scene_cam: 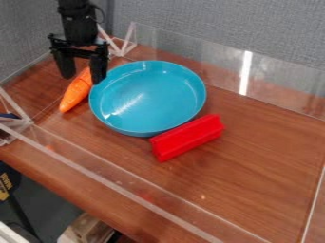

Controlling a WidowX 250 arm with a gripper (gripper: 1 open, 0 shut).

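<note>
My black gripper (80,59) hangs at the upper left, its two fingers spread apart and pointing down, above and around the upper end of an orange carrot (76,92) that lies on the wooden table. Right of the carrot is a large blue plate (147,95). A red block (187,138) lies at the plate's lower right. Whether the fingers touch the carrot is unclear.
Clear plastic walls edge the wooden table (254,180). White brace pieces stand at the back left and left edge. The right half of the table is free.
</note>
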